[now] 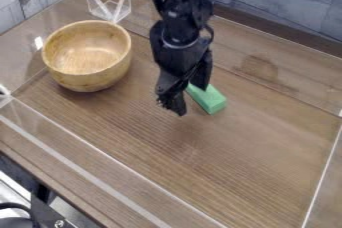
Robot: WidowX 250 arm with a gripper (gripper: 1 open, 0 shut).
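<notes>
My dark gripper (187, 100) hangs low over the middle of the table, open, with one finger to the left of a green block and the other at its upper end. The green block (207, 97) lies flat and angled, partly hidden by the gripper. I cannot tell whether the fingers touch it.
A wooden bowl (86, 71) sits at the upper left. A white object (110, 7) stands behind it near the back edge. The table (241, 172) is clear at the right and front.
</notes>
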